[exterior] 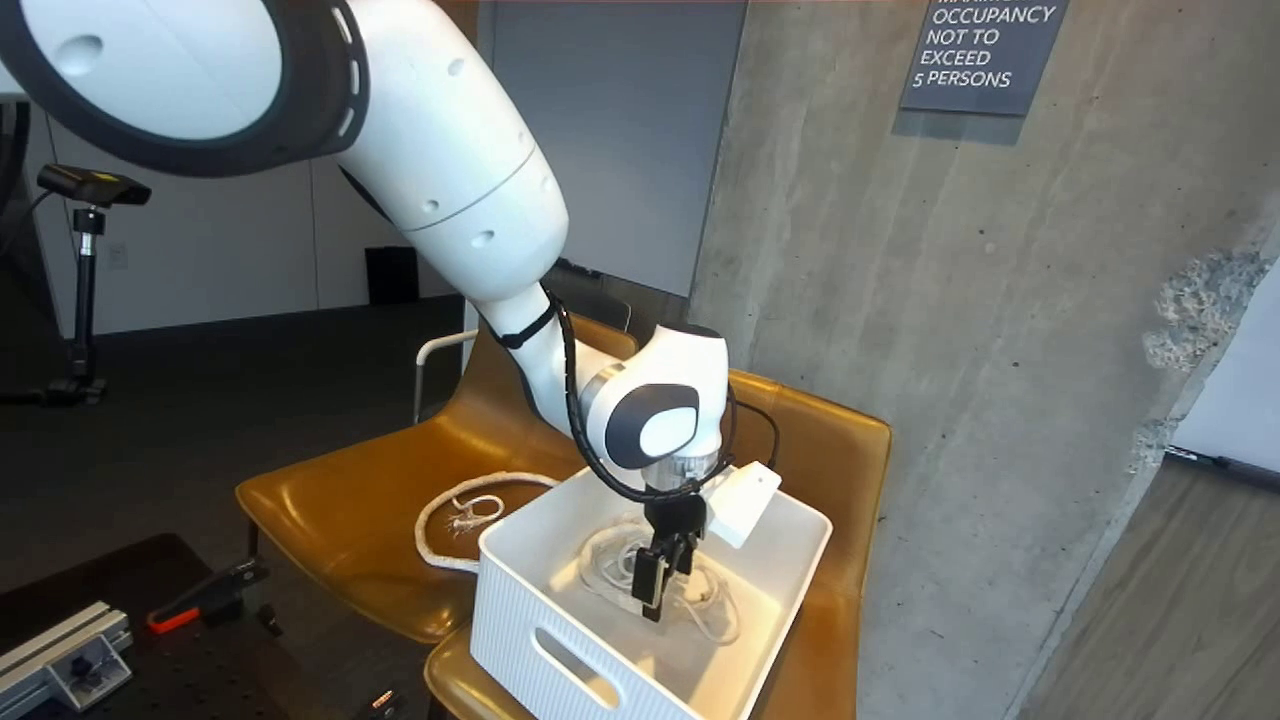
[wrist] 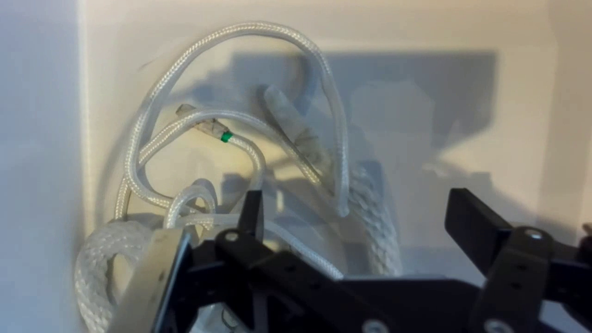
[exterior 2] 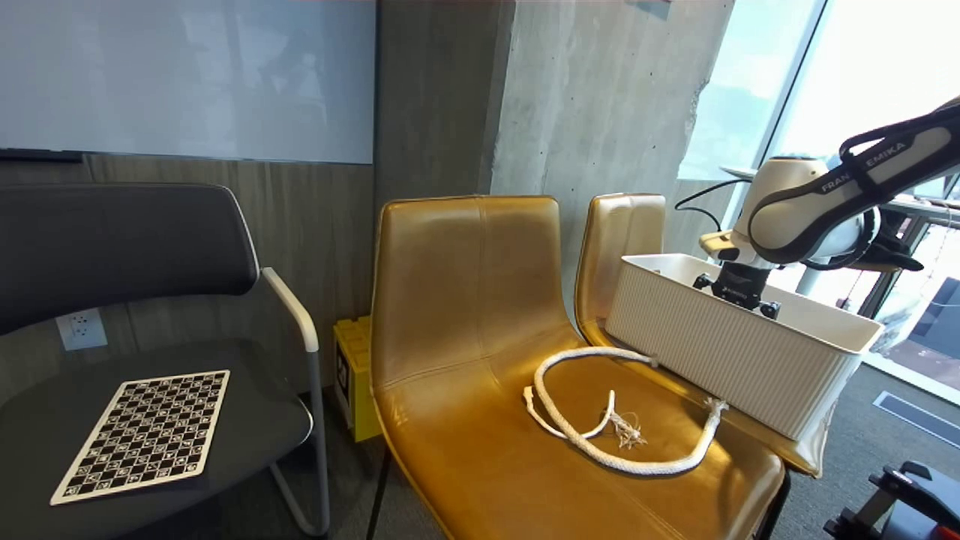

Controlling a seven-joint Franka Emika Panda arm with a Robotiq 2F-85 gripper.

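Note:
My gripper reaches down inside a white ribbed bin [exterior: 528, 624], its fingers wide apart and empty. White ropes lie coiled on the bin floor: a thin braided rope [wrist: 259, 27] in loops, with a green band [wrist: 226, 136] near one end, and a thicker rope [wrist: 102, 272] to the lower left. Another thick stretch of rope [wrist: 374, 222] shows beyond the gap between the fingers. Part of the coil is hidden behind the left finger. In exterior view 2 the bin wall [exterior 2: 711, 346] hides the ropes and the fingertips.
A separate thick white rope [exterior 2: 562, 427] curls on the neighbouring tan chair [exterior 2: 468, 288]. The bin's side wall [wrist: 41, 166] stands close at the left in the wrist view. Bare bin floor [wrist: 460, 161] shows toward the right.

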